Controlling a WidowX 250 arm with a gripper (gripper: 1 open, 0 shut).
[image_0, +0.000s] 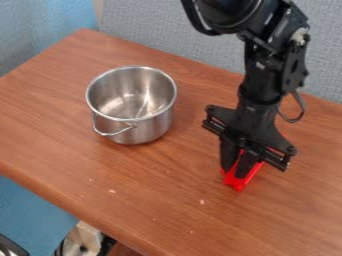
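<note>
A red block (241, 178) lies on the wooden table at right of centre, mostly hidden under my gripper (238, 156). The black fingers are brought close together over it and reach down onto it; whether they hold it is hard to see. A steel pot (131, 105) with a wire handle stands upright to the left, apart from the gripper.
The wooden table (120, 190) is clear in front of and left of the pot. Its left edge borders a blue area, with some items below at the lower left. A grey panel runs along the back.
</note>
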